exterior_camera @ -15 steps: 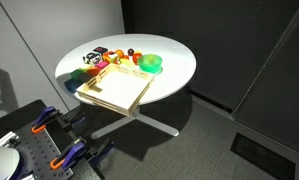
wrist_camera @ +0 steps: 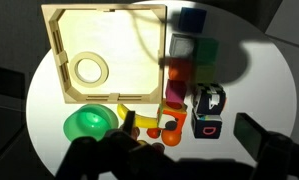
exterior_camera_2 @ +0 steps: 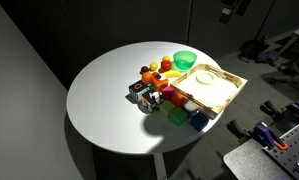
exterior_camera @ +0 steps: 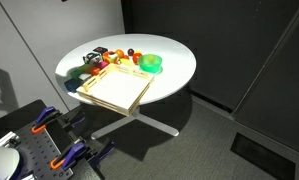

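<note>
My gripper is open high above the table, its fingers (wrist_camera: 251, 138) wide apart at the bottom of the wrist view with nothing held. It also shows at the top of exterior view 2. Below it lie a yellow banana (wrist_camera: 139, 116), an orange block (wrist_camera: 173, 118), small round red and orange items, and several coloured blocks, among them a crimson one (wrist_camera: 175, 91) and a dark blue one (wrist_camera: 192, 20). Two dark cubes (wrist_camera: 207, 127) with pictured faces sit at the right. The shallow wooden tray (wrist_camera: 114, 40) carries a pale ring (wrist_camera: 76, 70).
A green bowl (wrist_camera: 86, 122) stands beside the tray, near the banana. Much of the round white table (exterior_camera_2: 109, 85) is bare on the side away from the tray. The tray reaches the table's edge; dark floor (exterior_camera: 199, 150) lies beyond.
A dark tip of my gripper now shows at the upper left edge of exterior view 1, where none was before. A shadow has darkened the blocks. The objects have not visibly moved.
</note>
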